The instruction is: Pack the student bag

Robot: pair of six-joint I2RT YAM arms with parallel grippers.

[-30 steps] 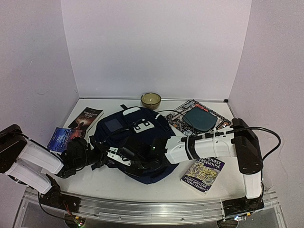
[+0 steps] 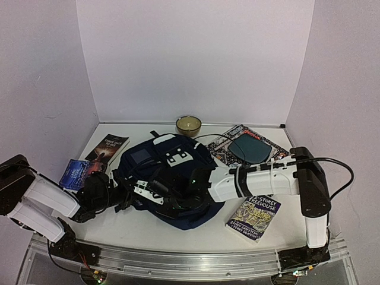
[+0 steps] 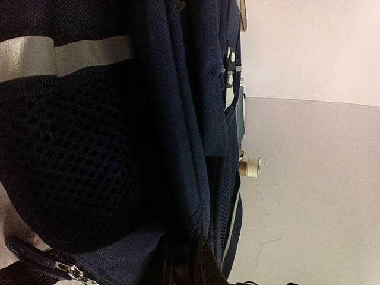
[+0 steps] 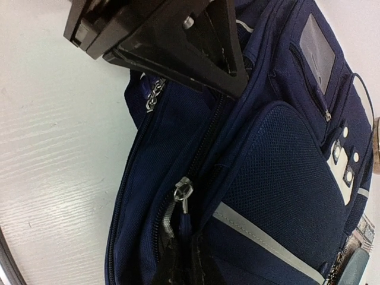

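Observation:
The navy school bag point(image 2: 178, 159) lies in the middle of the table, pocket side up. My left gripper is shut on the bag's fabric edge near its zipped side. Just to the right of it, my right gripper is at the cord of a silver zip pull point(image 4: 183, 189). The zip track point(image 4: 208, 133) runs from this pull up towards the dark left gripper body. In the top view, the arms cover both sets of fingertips and part of the bag.
Two books, one blue point(image 2: 73, 174) and one dark point(image 2: 108, 148), lie at the left. The Treehouse book point(image 2: 255, 217) is at front right. A teal pouch point(image 2: 249, 148) rests on a patterned item point(image 2: 274, 151) at back right. A bowl point(image 2: 189, 125) stands behind the bag.
The right arm has shifted slightly to the right. The left arm and the loose items look unmoved.

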